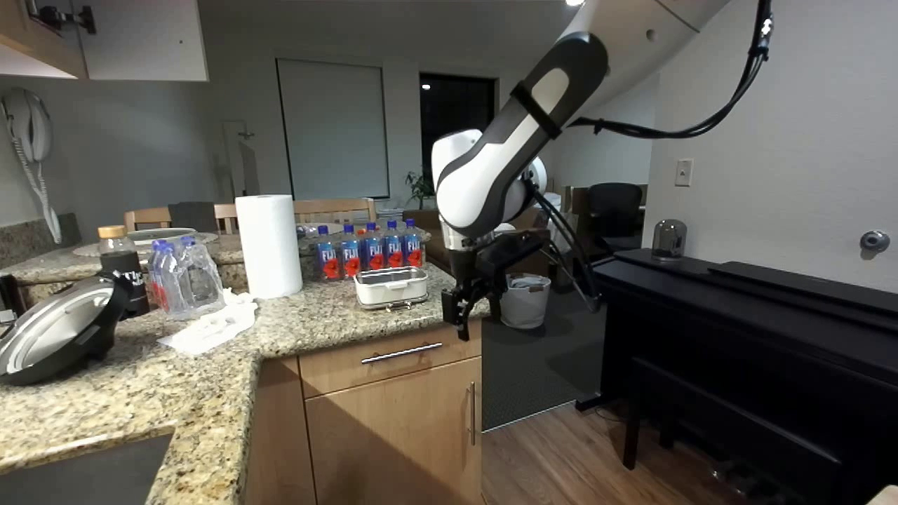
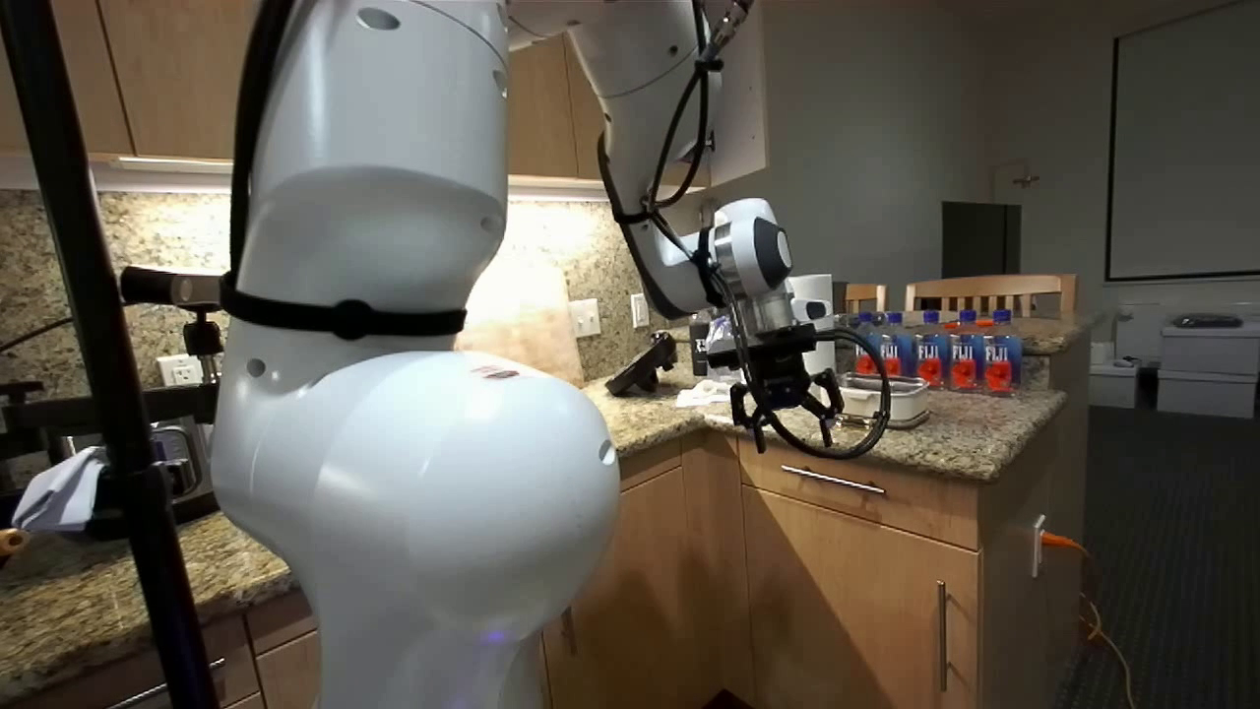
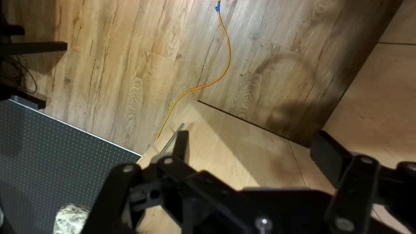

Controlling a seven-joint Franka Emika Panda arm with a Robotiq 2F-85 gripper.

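My gripper point(image 2: 792, 437) hangs open in front of the counter's drawer point(image 1: 337, 366), its fingers pointing down. In exterior view 1 the gripper point(image 1: 459, 315) appears near the counter's right corner. Nothing is between the two fingers in the wrist view, where the gripper looks down over the wooden cabinet front and floor. A metal bar handle point(image 3: 172, 137) shows beside the left finger there. On the drawer is a horizontal handle point(image 2: 833, 479); the cabinet door below has a vertical handle point(image 1: 472, 412). A white rectangular container point(image 1: 391, 291) sits on the counter behind the gripper.
Several Fiji bottles point(image 1: 370, 252) line the back of the counter, beside a paper towel roll point(image 1: 269, 247). Clear bottles point(image 1: 186, 278) and a crumpled white sheet point(image 1: 215, 327) lie further left. A black piano point(image 1: 749, 311) stands at right. An orange cable point(image 3: 228, 54) crosses the floor.
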